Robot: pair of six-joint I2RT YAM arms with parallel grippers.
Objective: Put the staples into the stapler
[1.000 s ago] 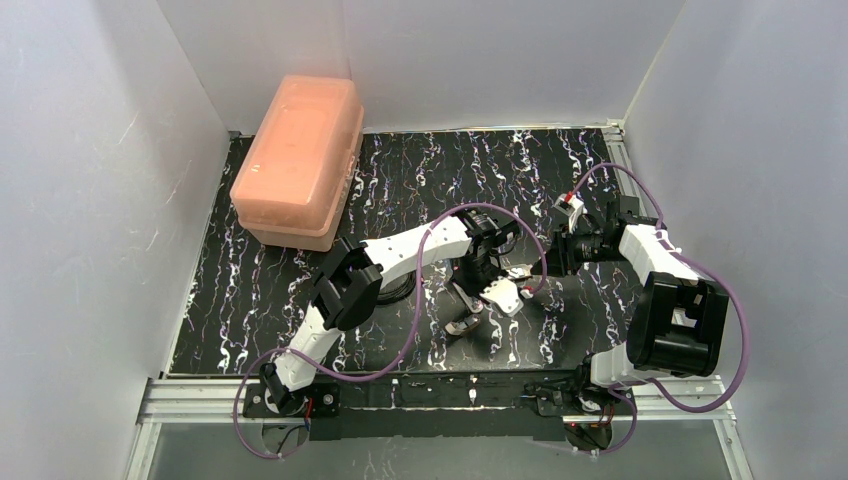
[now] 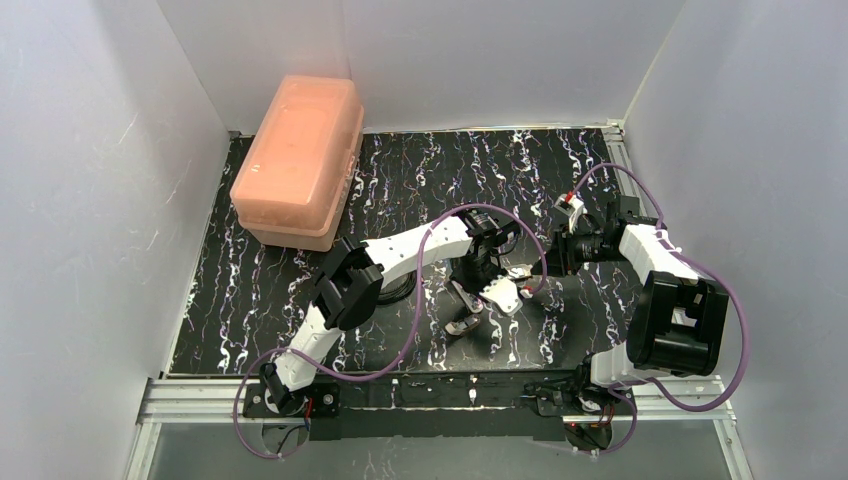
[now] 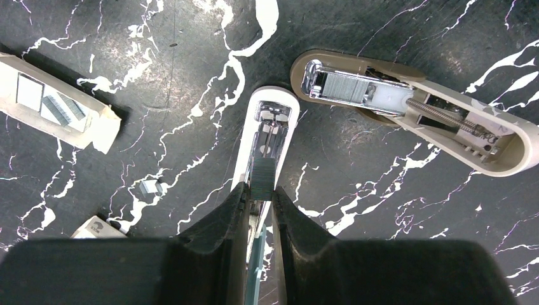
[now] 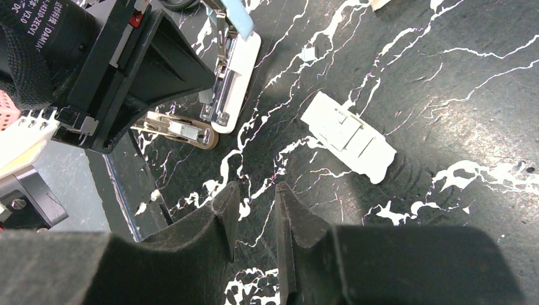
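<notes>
A short grey staple strip (image 3: 262, 178) is pinched between the tips of my left gripper, which is shut on it. The strip is over the metal channel of the opened white stapler (image 3: 287, 109); whether it touches the channel is unclear. In the right wrist view the same stapler (image 4: 244, 63) has its light-blue arm swung aside, with the left gripper at its channel. My right gripper stands partly open over bare table, nothing between its fingers.
A brown-and-cream stapler (image 3: 356, 89), opened with staples in its channel, lies in front of the white one. A torn paper box (image 3: 47, 105) holds staple strips. A loose staple piece (image 3: 151, 187) lies nearby. An orange box (image 2: 295, 160) stands at back left; the back table is clear.
</notes>
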